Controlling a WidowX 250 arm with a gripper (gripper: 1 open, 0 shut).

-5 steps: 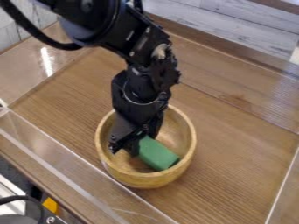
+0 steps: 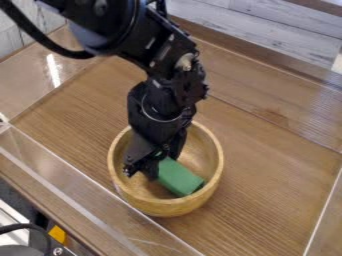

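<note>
A black gripper point(image 2: 150, 160) hangs down from the arm into a round yellow-tan bowl point(image 2: 207, 150). Inside the bowl lies a green block point(image 2: 181, 178), its upper end at the gripper's fingertips. The gripper looks closed on that end, though the dark fingers partly hide the contact.
The wooden table point(image 2: 261, 130) is bare to the right and behind. A clear panel edge runs along the front left, with cables and a small yellow item at the lower-left corner. A white plank wall stands at the back.
Very little differs from a second ago; the gripper and block appear shifted very slightly.
</note>
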